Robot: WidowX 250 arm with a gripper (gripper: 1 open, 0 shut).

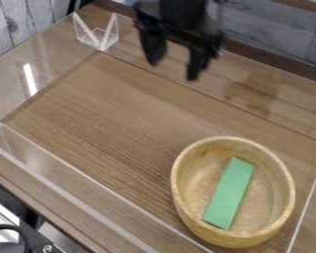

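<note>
A beige oval bowl [197, 194] sits on the wooden table at the lower right, with a flat green block [228, 194] lying inside it. My dark gripper [174, 64] is up at the top middle, well away from the bowl, with two prongs hanging down at left and right, apart from each other. Nothing shows between them.
A small white wire-like object [98, 33] stands at the top left near the table's edge. The middle and left of the wooden table [88, 138] are clear. Cables hang at the lower left corner.
</note>
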